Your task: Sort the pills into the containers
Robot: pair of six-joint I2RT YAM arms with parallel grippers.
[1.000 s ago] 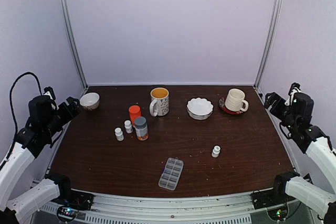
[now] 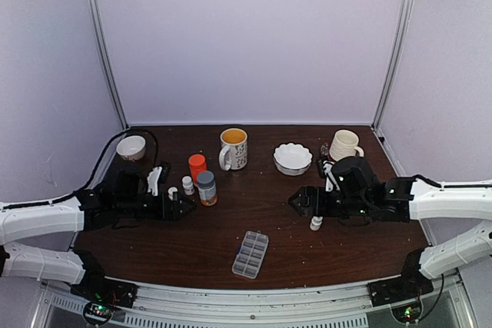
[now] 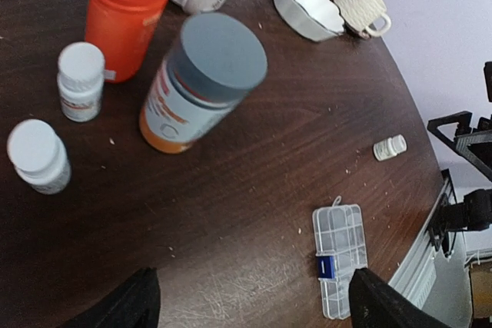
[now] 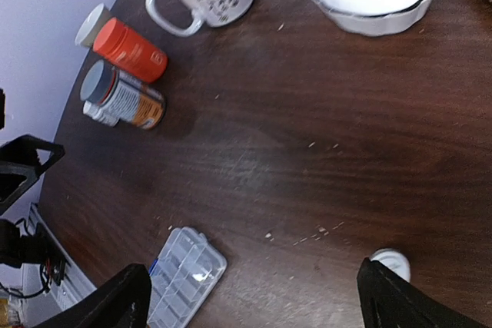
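Observation:
A clear compartment pill box (image 2: pixel 250 254) lies near the table's front, with one blue spot on its outer edge in the left wrist view. Two small white-capped bottles (image 3: pixel 80 82) stand at the left beside a red-capped orange bottle (image 3: pixel 129 17) and a grey-lidded jar (image 3: pixel 201 82). On the right side is another small white bottle (image 2: pixel 316 223), partly under my right arm; its white cap (image 4: pixel 392 263) shows near the right fingers. My left gripper (image 2: pixel 187 205) is open and empty above the table near the jar. The right gripper (image 2: pixel 296 201) is open too, nothing between its fingers.
At the back stand a patterned mug (image 2: pixel 234 149), a white scalloped bowl (image 2: pixel 292 159) and a cream cup (image 2: pixel 346 145). A small bowl (image 2: pixel 131 147) sits at the back left. Bare table lies between the two grippers.
Both arms have swung inward over the table from the sides, the left one rightward and the right one leftward. The objects have stayed in place.

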